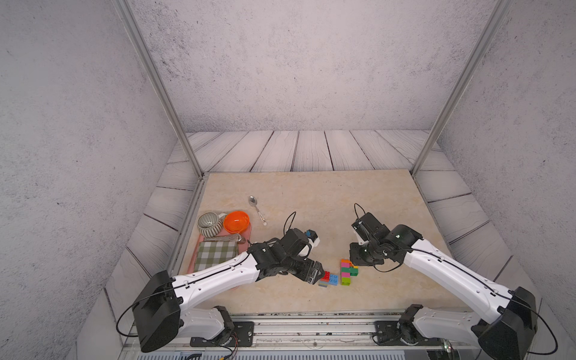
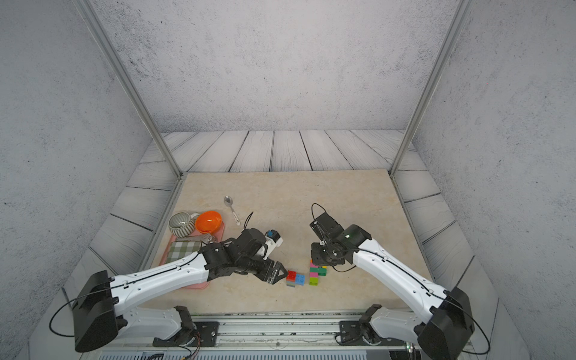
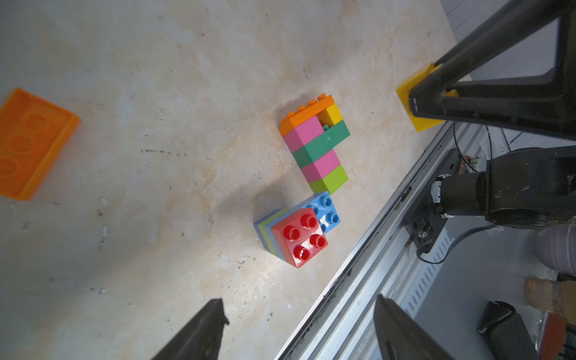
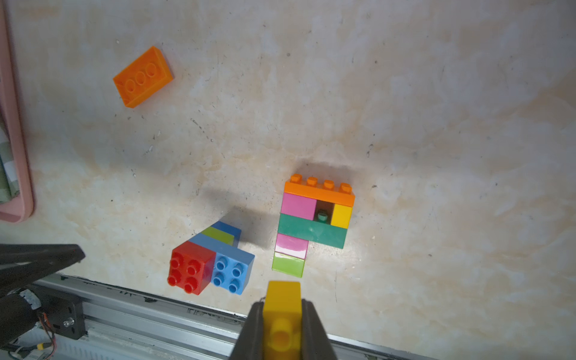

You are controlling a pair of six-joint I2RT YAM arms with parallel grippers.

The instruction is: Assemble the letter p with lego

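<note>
A flat assembly of bricks (image 4: pixel 312 231) lies on the table, shaped like a p: an orange row on top, pink and yellow with a gap between, then a green bar, pink and lime below. In the right wrist view, my right gripper is shut on a yellow brick (image 4: pixel 282 327). That same yellow brick (image 3: pixel 414 99) shows at the upper right of the left wrist view. My left gripper stands open and empty, its fingers spread at the bottom of its view. Beyond them sits a stack topped with a red brick (image 3: pixel 301 237) and a blue brick (image 3: pixel 324 210).
A loose orange brick (image 4: pixel 142 76) lies far to the left of the assembly. At the table's left are a pink tray (image 1: pixel 193 264), an orange bowl (image 1: pixel 236 222), a striped cup (image 1: pixel 209 225) and a spoon (image 1: pixel 256 210). The table's back and right are clear.
</note>
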